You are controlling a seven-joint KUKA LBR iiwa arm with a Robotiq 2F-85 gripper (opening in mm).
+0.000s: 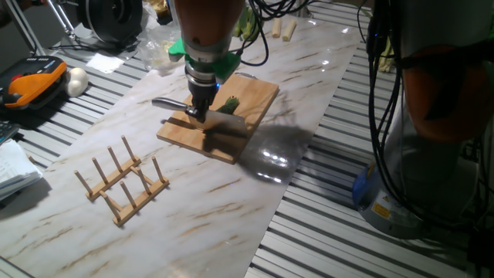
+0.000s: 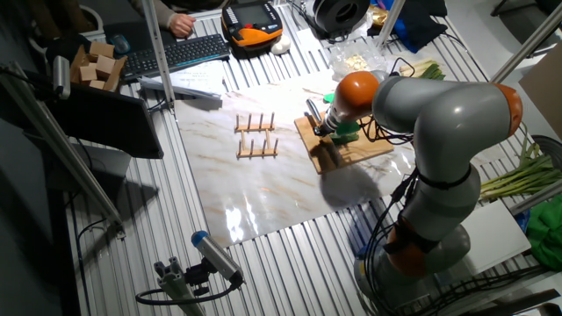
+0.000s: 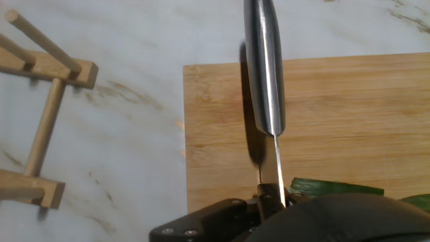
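A cleaver with a silver metal handle and a broad metal blade is held by my gripper, which is shut on it where handle and blade meet. The handle points away to the left in exterior view 1, and the blade hangs edge down over the wooden cutting board. Close beside the blade lies a green vegetable on the board; pieces of it show at the bottom of the wrist view. Whether the edge touches vegetable or board cannot be told.
A wooden peg rack stands on the marble-patterned sheet, left of the board. Pale stalks and a clear plastic bag lie at the back. The near part of the sheet is clear.
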